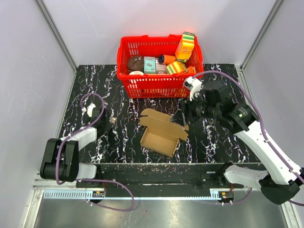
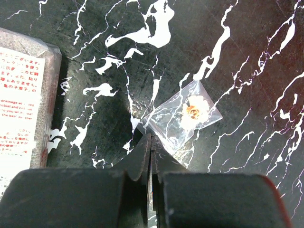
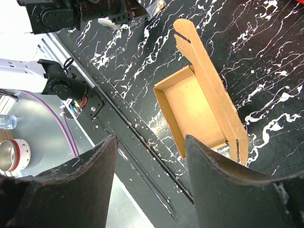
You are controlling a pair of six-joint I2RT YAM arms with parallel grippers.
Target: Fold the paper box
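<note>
The brown cardboard box (image 1: 158, 142) rests on the black marbled table with its tray upward. Its lid flap (image 1: 164, 125) stands raised along the far side. At the left of the table my left gripper is shut, with a small clear plastic bag held between its fingers. The small clear plastic bag (image 2: 172, 116) with a pale, orange-centred item inside sticks out from its fingertips. Above the box's lid side, my right gripper is open and empty, and the box's whole inside (image 3: 197, 108) shows in the right wrist view, bare.
A brown packet with a white label (image 2: 21, 107) lies left of the left gripper. The red basket (image 1: 155, 88) full of goods stands at the back. Open table lies between the left gripper and the box.
</note>
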